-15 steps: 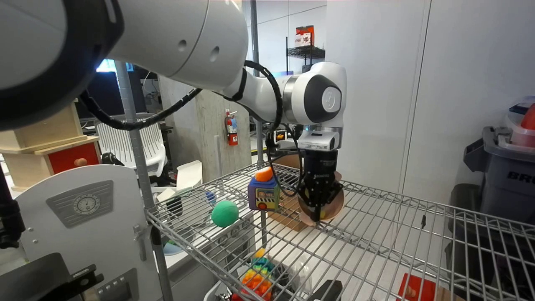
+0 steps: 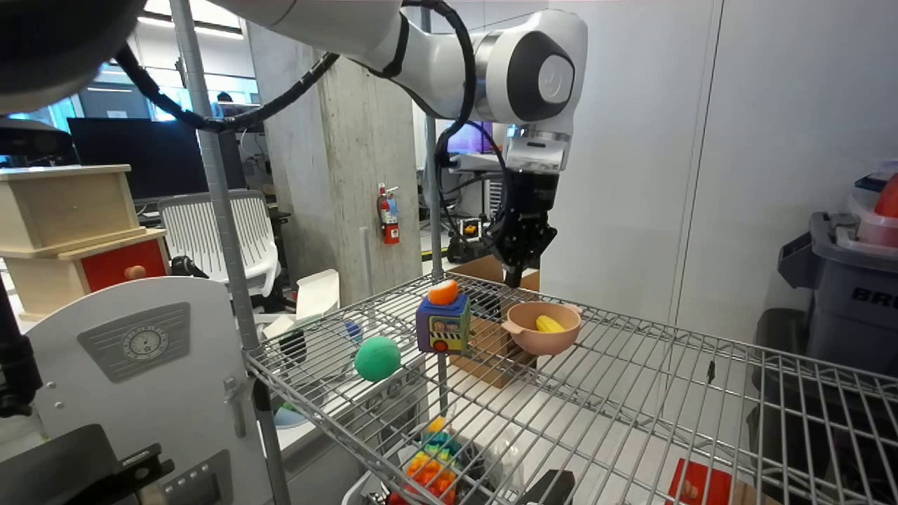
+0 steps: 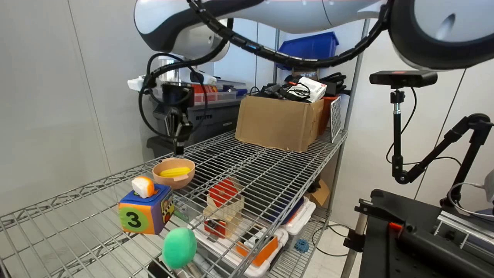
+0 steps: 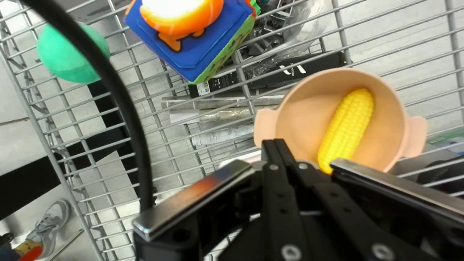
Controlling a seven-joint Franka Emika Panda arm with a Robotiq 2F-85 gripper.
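Note:
A pinkish-tan bowl [image 2: 539,338] with two small handles stands upright on the wire shelf. Inside it lies a yellow corn cob [image 4: 346,129], most of its length visible in the wrist view. My gripper [image 2: 513,279] hangs above the rack near the bowl, pointing down and apart from it. Its fingers [image 4: 274,152] are together, with nothing between them. From the second exterior side, the gripper [image 3: 178,150] appears just above the bowl's far rim.
Beside the bowl sits a soft cube [image 3: 146,208] with an orange-and-white piece [image 3: 143,186] on top. A green ball [image 2: 377,358] rests near the shelf's edge. A cardboard box [image 3: 278,121] occupies one end; much of the wire shelf [image 2: 673,395] is bare.
My gripper has risen clear of the bowl, still shut. The bowl was tipped on its side around the corn; now it stands upright with the corn inside.

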